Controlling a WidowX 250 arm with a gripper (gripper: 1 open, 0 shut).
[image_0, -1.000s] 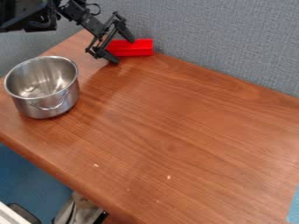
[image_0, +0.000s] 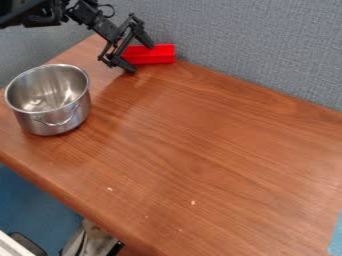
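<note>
My black gripper (image_0: 132, 50) hangs at the back left corner of the table, its fingers angled down around the near end of a red block (image_0: 156, 54) that lies against the grey wall. Whether the fingers grip the block or only stand beside it, I cannot tell. A steel pot (image_0: 48, 101) with a handle stands at the left edge of the table, in front of the gripper and apart from it.
The wooden table (image_0: 214, 160) is clear across its middle and right. A grey padded wall (image_0: 254, 45) runs along the back. Blue floor shows beyond the front left edge.
</note>
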